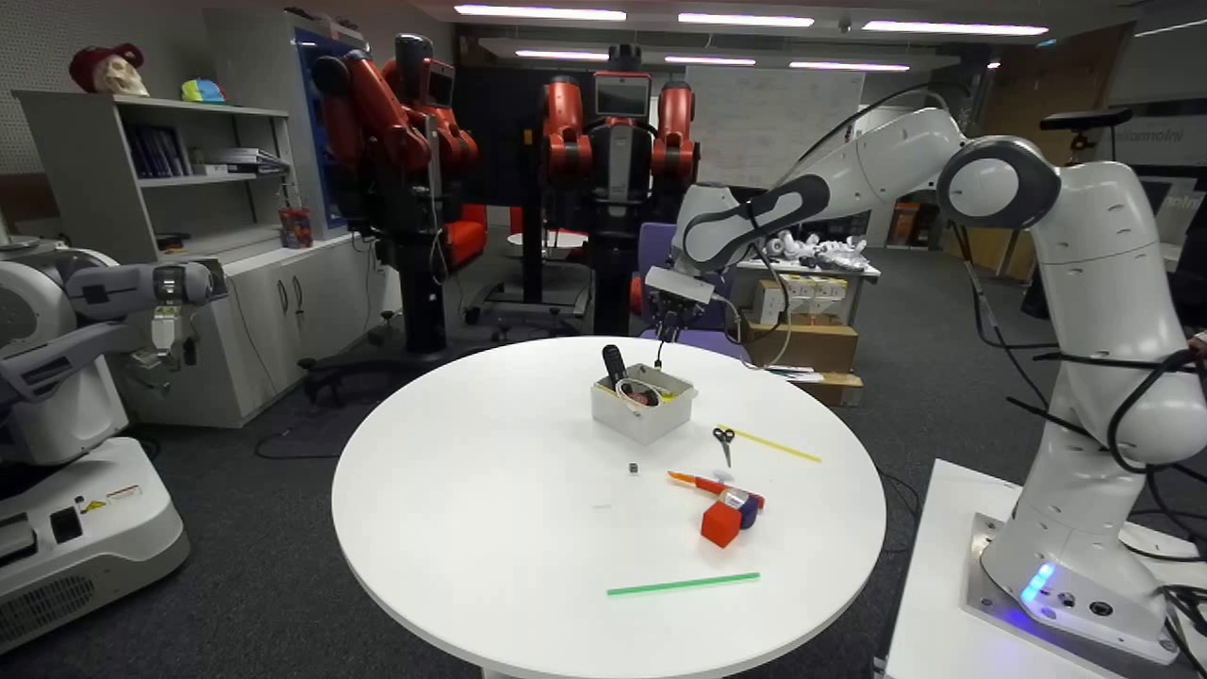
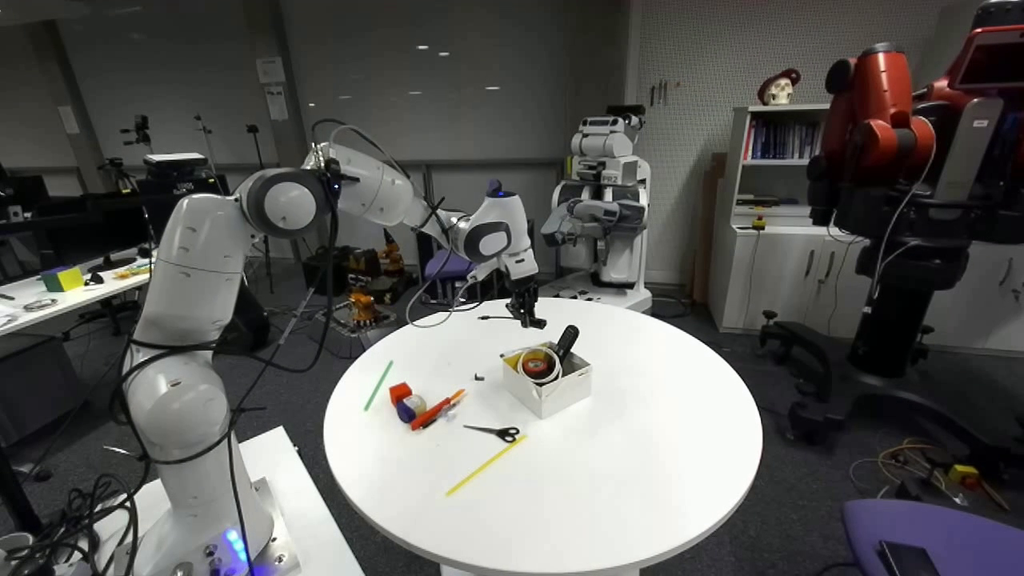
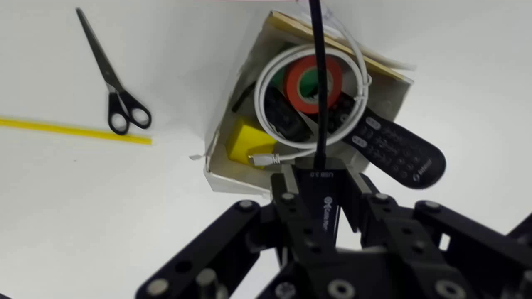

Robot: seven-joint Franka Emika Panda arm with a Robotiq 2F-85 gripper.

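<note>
My gripper is shut on a black USB 3.0 adapter (image 3: 325, 202), whose black cable (image 3: 321, 89) stretches up across the wrist view. In exterior view 1 the gripper (image 1: 668, 328) hangs above the table, by the far side of the white box (image 1: 634, 423). A coiled white cable (image 3: 262, 94), an orange tape roll (image 3: 294, 82), a yellow block (image 3: 238, 144) and a black remote (image 3: 399, 149) lie in the box. The remote sticks out over one wall. In exterior view 2 the adapter's cable (image 2: 494, 317) juts to the left of the gripper.
Scissors (image 3: 105, 69) and a yellow strip (image 3: 65, 130) lie beside the box. Elsewhere on the table are a red cube (image 1: 720, 524), an orange-handled tool (image 1: 696, 482), a small dark cube (image 1: 634, 468) and a green strip (image 1: 685, 584). The table's left side (image 1: 464, 475) is clear.
</note>
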